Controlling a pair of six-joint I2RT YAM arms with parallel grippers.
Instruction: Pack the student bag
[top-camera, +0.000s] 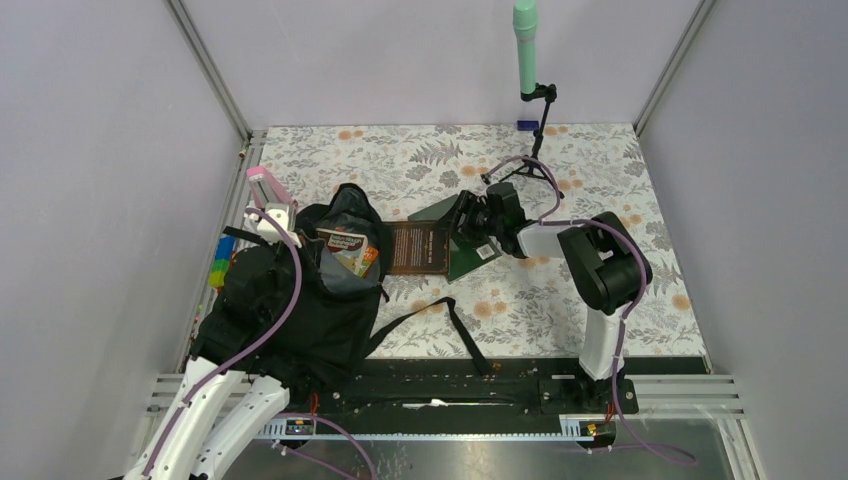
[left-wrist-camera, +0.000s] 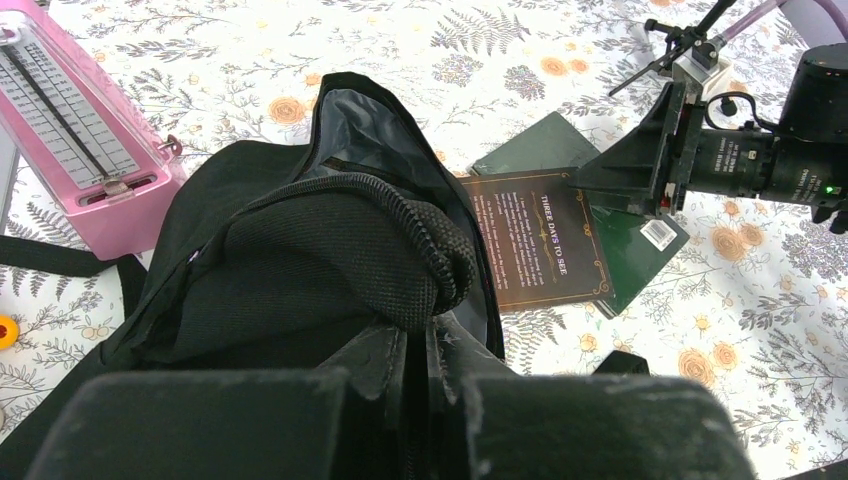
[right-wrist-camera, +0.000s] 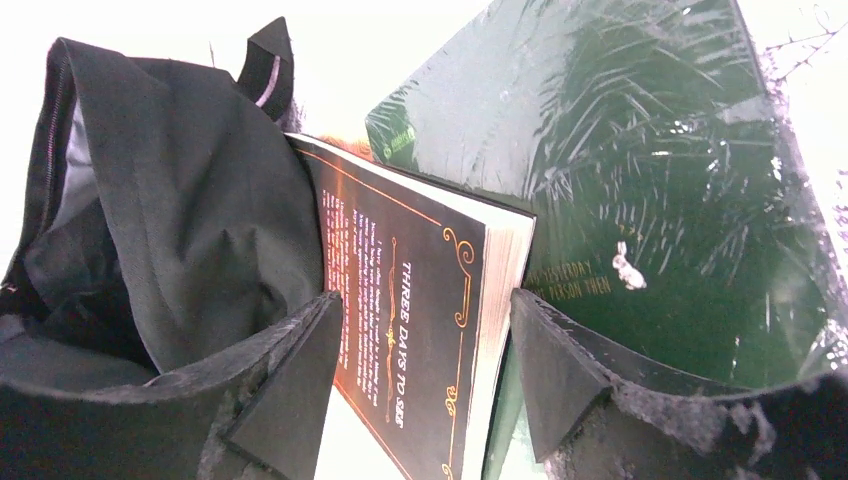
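The black bag (top-camera: 340, 300) lies open at left, books (top-camera: 342, 250) showing inside. My left gripper is shut on its zipped edge. To its right the brown "Three Days to See" book (top-camera: 414, 250) lies flat, partly over a green book (top-camera: 474, 262). My right gripper is open over the brown book's edge, its fingers either side of that edge in the right wrist view; whether they touch it I cannot tell.
A pink case (left-wrist-camera: 120, 200) stands left of the bag. A tripod (top-camera: 537, 150) with a mint cylinder is at back right. A loose strap (top-camera: 452, 315) lies in front. The right of the table is otherwise clear.
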